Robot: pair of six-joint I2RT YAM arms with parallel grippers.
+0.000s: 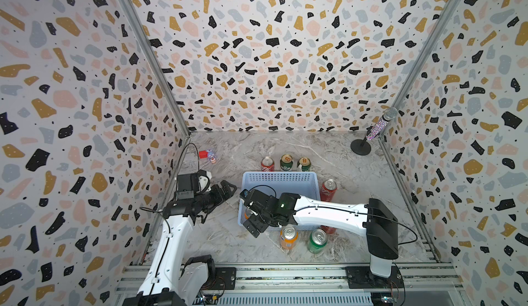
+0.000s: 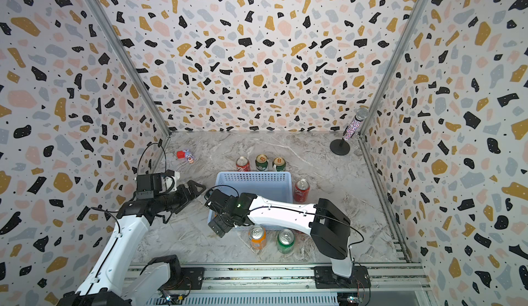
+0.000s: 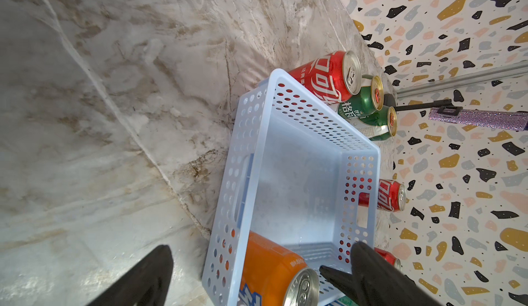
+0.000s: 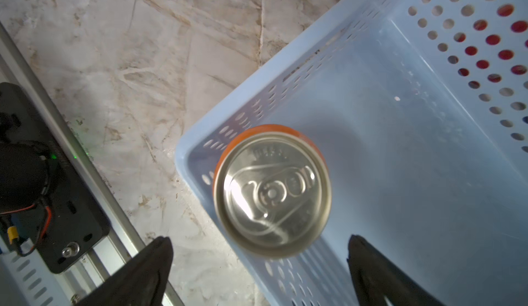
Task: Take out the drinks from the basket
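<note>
One orange can stands upright in a corner of the light-blue basket (image 1: 279, 176); the left wrist view also shows this orange can (image 3: 272, 267). Over that corner hangs my right gripper, open, its fingers spread to either side of the can's silver top without visible contact. My left gripper (image 1: 227, 190) is left of the basket, its fingers apart and empty. In the top views the right arm hides most of the can. The rest of the basket floor (image 3: 302, 179) that shows is bare.
Behind the basket stand a red can (image 1: 267, 164) and two green cans (image 1: 286, 163). Another red can (image 1: 328, 190) is at its right, with more red partly hidden. In front are an orange can (image 1: 288, 237) and a green can (image 1: 317, 241). A microphone (image 1: 379, 127) stands back right.
</note>
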